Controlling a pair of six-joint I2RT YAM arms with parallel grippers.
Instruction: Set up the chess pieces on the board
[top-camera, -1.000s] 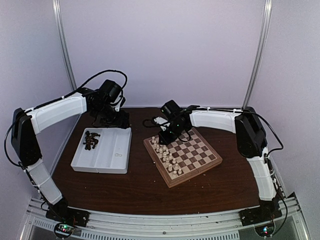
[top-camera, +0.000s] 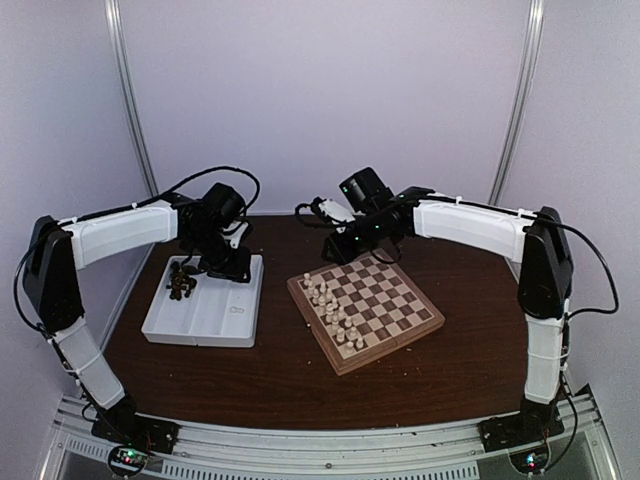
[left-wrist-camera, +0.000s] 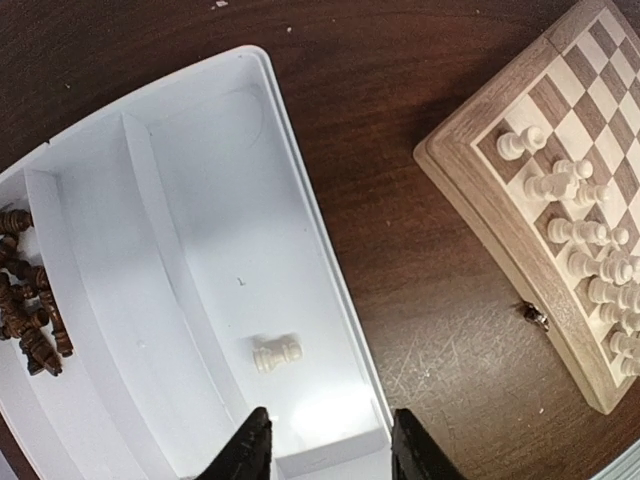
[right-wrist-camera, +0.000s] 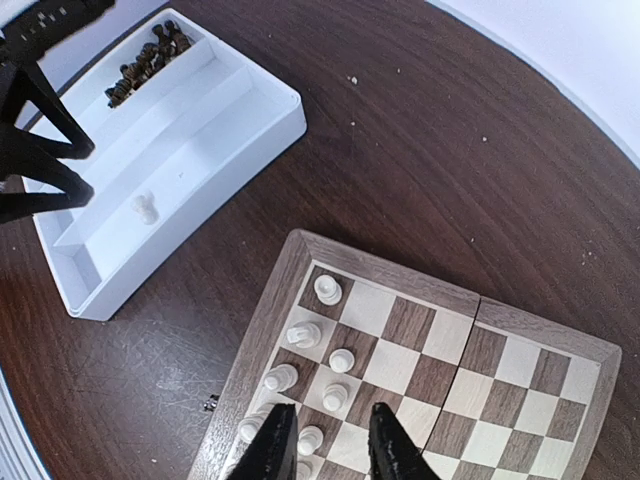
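Observation:
The chessboard (top-camera: 390, 320) holds several white pieces along its left side, such as a white pawn (left-wrist-camera: 513, 144) near the corner. In the white tray (top-camera: 200, 334), one white piece (left-wrist-camera: 277, 354) lies on its side in a wide compartment, and dark pieces (left-wrist-camera: 32, 330) are heaped in the far-left one. My left gripper hangs over the tray, its fingers apart with nothing between them, short of the lying piece in its wrist view. My right gripper is raised over the board's back left, fingers apart and empty, above the white pieces.
Dark wood table (top-camera: 230, 390) shows between tray and board and along the front. Walls stand at the back and sides. The left gripper shows at the upper left of the right wrist view, over the tray.
My right arm has risen from the pieces at the board's left side. My left gripper has moved down in the top view, further over the tray.

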